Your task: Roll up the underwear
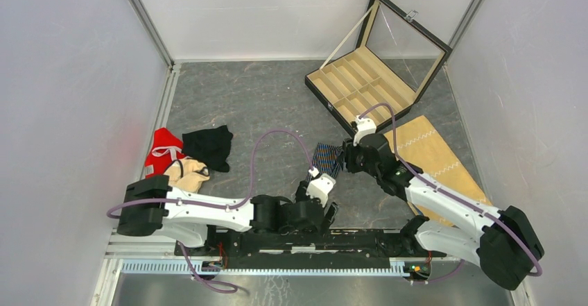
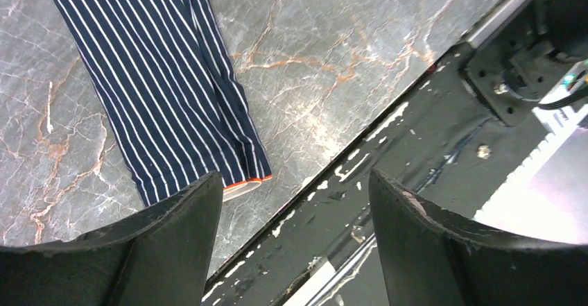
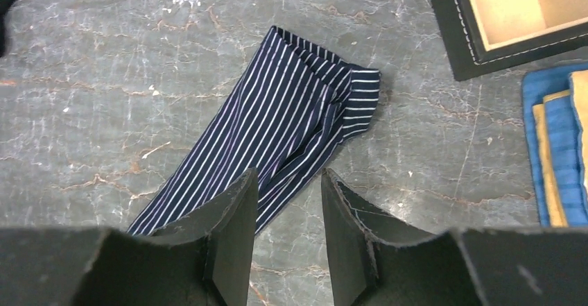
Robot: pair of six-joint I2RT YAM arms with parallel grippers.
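The navy underwear with white stripes [image 1: 324, 159] lies on the grey floor between my two grippers, folded into a long strip. In the left wrist view the near end of the underwear [image 2: 166, 91] shows an orange edge. At the far end, the underwear [image 3: 277, 112] has a short flap turned over, seen in the right wrist view. My left gripper is open just past the near end, with nothing held. My right gripper stands open over the strip's right side, nothing gripped between its fingers.
An open compartment box [image 1: 360, 77] stands at the back right, its compartments empty. Beside it lies a yellow and blue cloth [image 1: 437, 160]. Red [image 1: 163, 146], black [image 1: 209, 146] and beige [image 1: 186, 175] garments lie at the left. Bare floor surrounds the strip.
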